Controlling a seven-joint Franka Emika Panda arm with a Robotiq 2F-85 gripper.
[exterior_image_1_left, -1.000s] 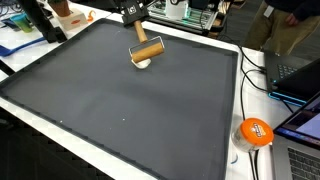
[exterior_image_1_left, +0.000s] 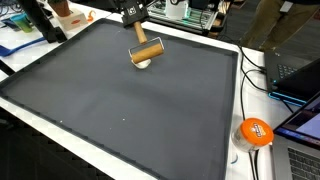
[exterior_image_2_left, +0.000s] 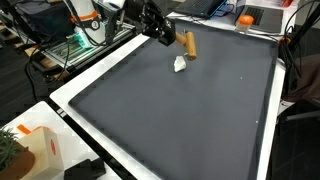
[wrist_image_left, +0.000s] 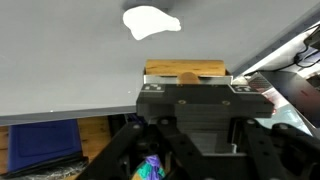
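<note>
A tan, T-shaped wooden piece (exterior_image_1_left: 146, 50), like a mallet, hangs with its broad end toward the table. My gripper (exterior_image_1_left: 133, 14) is shut on its narrow end. In the second exterior view, the same tan piece (exterior_image_2_left: 188, 43) extends from the dark gripper (exterior_image_2_left: 172, 36). Seen from the wrist, the piece's flat light face (wrist_image_left: 185, 68) shows just beyond the gripper, whose body hides the rest. A small white object (exterior_image_2_left: 180, 63) lies on the grey table close to the piece; the wrist view shows this white object (wrist_image_left: 150, 22) apart from it.
An orange-lidded container (exterior_image_1_left: 253, 134) stands at the right, off the grey tabletop (exterior_image_1_left: 150, 120). Laptops (exterior_image_1_left: 295, 85) and cables line that side. Clutter, including a terracotta-coloured pot (exterior_image_1_left: 61, 7), sits at the back left. Most of the tabletop is bare.
</note>
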